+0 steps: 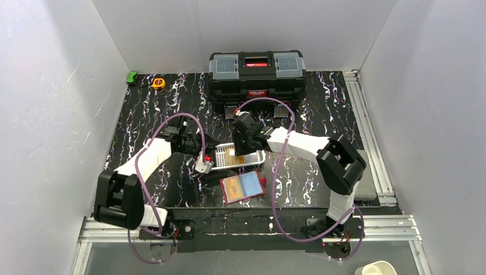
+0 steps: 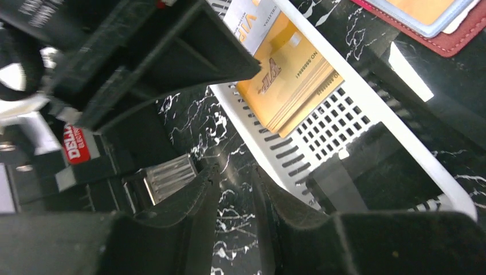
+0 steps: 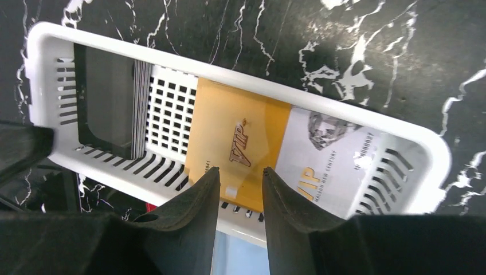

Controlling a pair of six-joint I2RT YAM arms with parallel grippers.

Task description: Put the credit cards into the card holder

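Observation:
The red card holder (image 1: 263, 180) lies opened in front of the white basket (image 1: 238, 167), with an orange card (image 1: 233, 188) and a light-blue surface (image 1: 251, 183) showing. Inside the basket are overlapping orange cards (image 3: 235, 137), a white card (image 3: 326, 154) and a dark card (image 3: 109, 103). My right gripper is above the orange cards, its fingers apart and nothing visible between them. Left of it, my left gripper stands partly open over the table by the basket's rim, its gap empty.
A black toolbox (image 1: 256, 80) stands behind the basket. A yellow tape measure (image 1: 158, 83) and a green object (image 1: 132, 77) lie at the back left. Both arms are close together at the basket; a flat grey case lies at the table's right edge.

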